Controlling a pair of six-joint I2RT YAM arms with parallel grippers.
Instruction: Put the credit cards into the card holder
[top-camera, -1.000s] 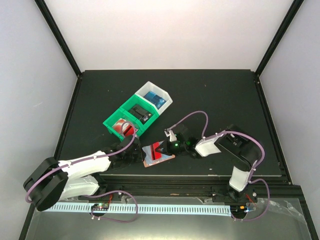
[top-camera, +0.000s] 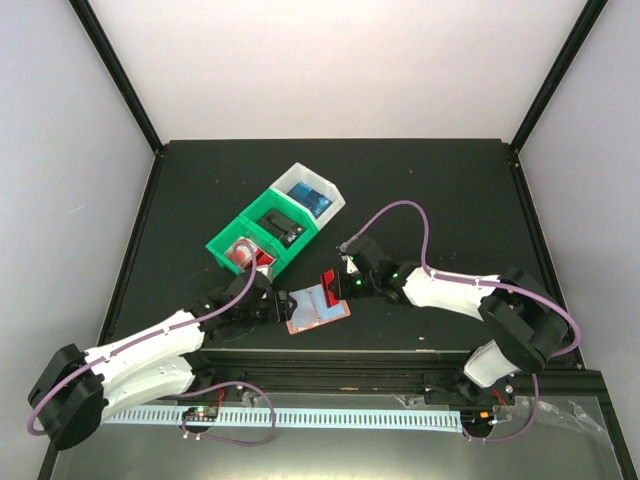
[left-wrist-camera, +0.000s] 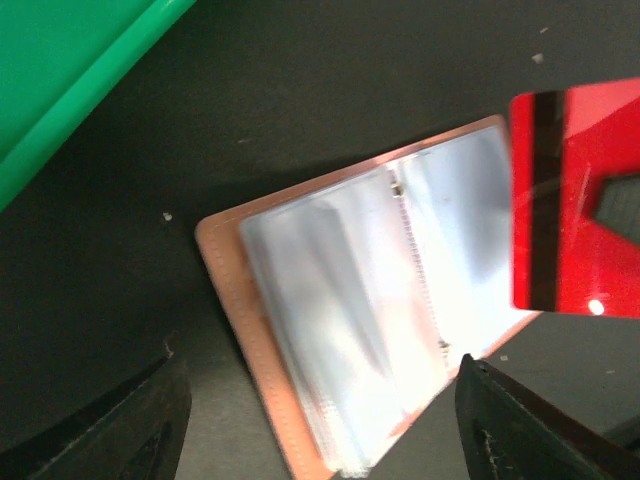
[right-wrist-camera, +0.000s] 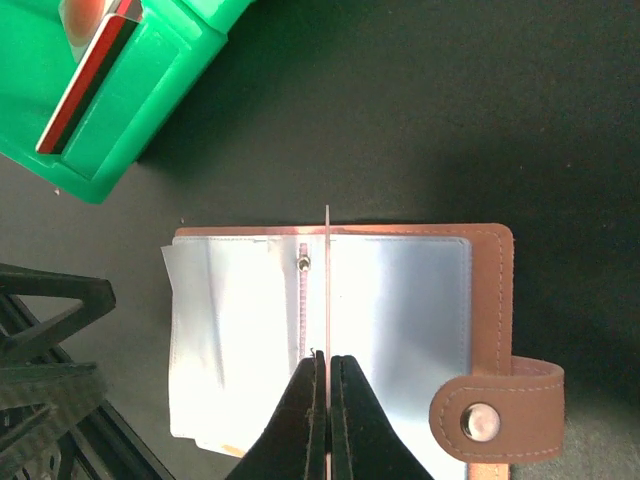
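Note:
The brown card holder lies spread on the black table, its clear plastic sleeves facing up. A red card with a dark stripe is above the holder's right part, gripped by my right gripper, which is shut on it. In the right wrist view the card shows edge-on as a thin upright line over the holder. My left gripper is parted, with its fingers at the holder's left side and the lower sleeve in the gap below; whether they touch it I cannot tell.
Behind the holder stands a green bin with compartments holding red cards and a dark item. Joined to it is a white bin with blue cards. The table to the right is clear.
The right gripper has risen and moved right with the red card, which was lower over the holder before. Over the last second the left arm has shifted slightly to the left.

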